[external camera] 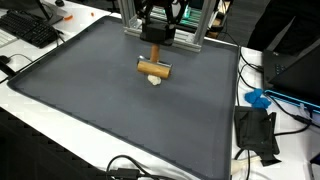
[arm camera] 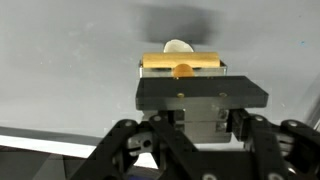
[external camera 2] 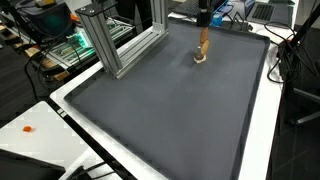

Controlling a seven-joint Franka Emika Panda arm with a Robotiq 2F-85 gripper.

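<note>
A small wooden hand roller is upright under my gripper (external camera: 156, 42), which is shut on its handle (external camera: 155, 53). The roller's cylindrical head (external camera: 153, 69) lies crosswise, low over the table. Right by the head is a small pale lump (external camera: 154, 80) on the table. From the wrist, the lump (arm camera: 177, 46) shows just past the wooden head (arm camera: 184, 61), partly covered by it; whether they touch I cannot tell. Black fingers (arm camera: 200, 95) hide most of the handle. The second exterior view shows the handle (external camera 2: 204, 38) hanging straight down above the lump.
The grey table (external camera: 100, 85) is broadly clear in front and to the left. Behind the arm stands a silver-grey metal-framed rack (external camera: 212, 42). Beyond the right edge lie a blue item (external camera: 257, 98), a black pouch (external camera: 255, 132) and cables.
</note>
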